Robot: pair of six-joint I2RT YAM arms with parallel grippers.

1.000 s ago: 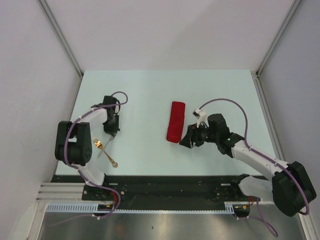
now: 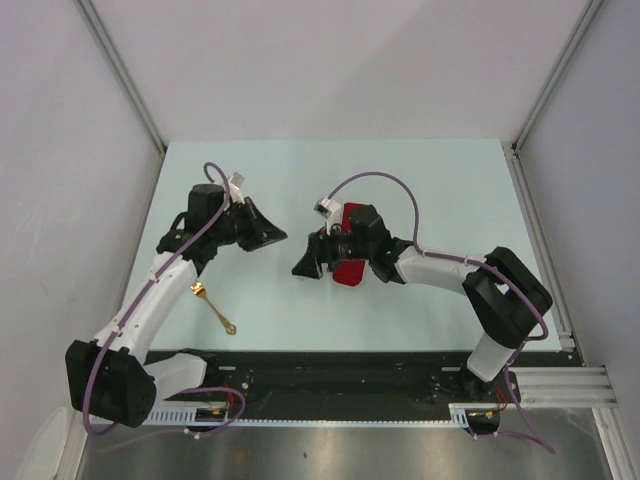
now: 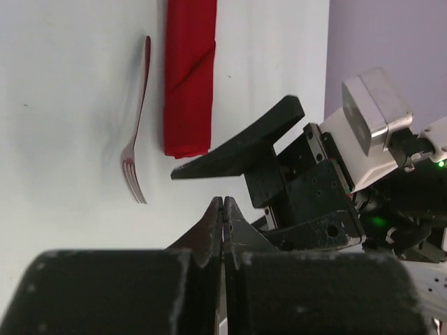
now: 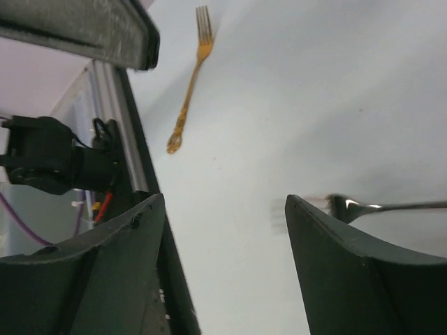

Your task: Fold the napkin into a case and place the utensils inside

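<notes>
The folded red napkin (image 3: 190, 77) runs lengthwise up the left wrist view; in the top view my right gripper (image 2: 306, 256) partly covers it. A silver fork (image 3: 135, 132) shows left of it and nearly parallel, tines nearer the camera. Blurred, that fork (image 4: 391, 207) also appears beyond a right-gripper finger. I cannot tell whether it rests flat; in the top view it cannot be made out. My left gripper is shut, nothing visible between its fingertips. The right one (image 4: 227, 201) stands open, empty. A gold fork (image 2: 213, 308) lies near the front left.
Both grippers are close together above the middle of the white table (image 2: 450, 190), fingertips a small gap apart in the top view. A left-gripper finger (image 4: 105, 31) crosses the upper left of the right wrist view. The table's back and right areas are clear.
My left gripper has moved right from above the gold fork, and the silver fork no longer shows between its fingertips. The right gripper has shifted left, now over the napkin.
</notes>
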